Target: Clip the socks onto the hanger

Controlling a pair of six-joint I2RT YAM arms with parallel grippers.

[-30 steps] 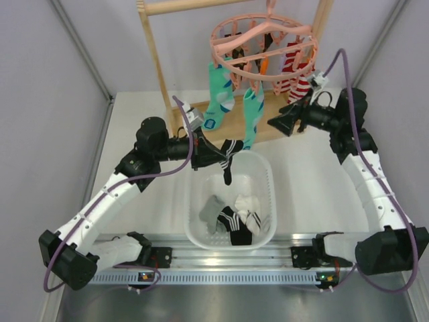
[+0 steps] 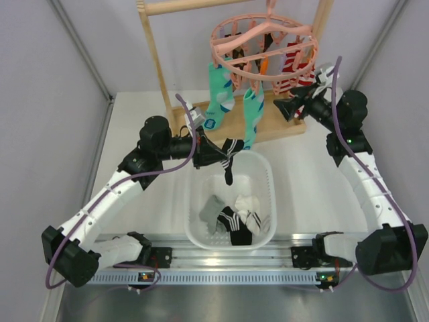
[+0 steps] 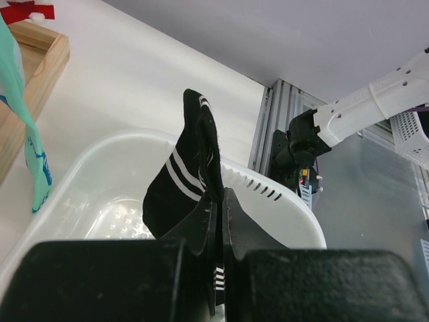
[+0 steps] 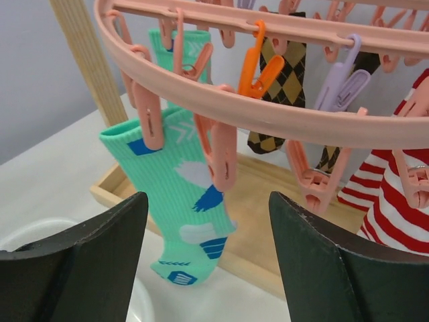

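Observation:
A black sock with white stripes (image 3: pixel 184 171) hangs above the white basket, and my left gripper is shut on it. In the top view that sock (image 2: pixel 229 161) dangles from the fingertips over the basket's far part. The pink round hanger (image 2: pixel 265 50) hangs from the wooden frame at the back, with teal socks (image 2: pixel 220 94) and other socks on its clips. My right gripper (image 2: pixel 289 107) stands open just right of and below the hanger. Between its fingers in the right wrist view, nothing is held; beyond them are pink clips (image 4: pixel 315 178) and a teal sock (image 4: pixel 184 194).
Inside the white basket (image 2: pixel 191 201) lie a grey sock (image 2: pixel 212 209), a white sock (image 2: pixel 248 204) and a striped black sock (image 2: pixel 236 228). The hanger's wooden base (image 2: pixel 275 121) occupies the back. White table is free on both sides of the basket.
My right gripper has moved up toward the hanger. The left gripper with its sock has hardly moved.

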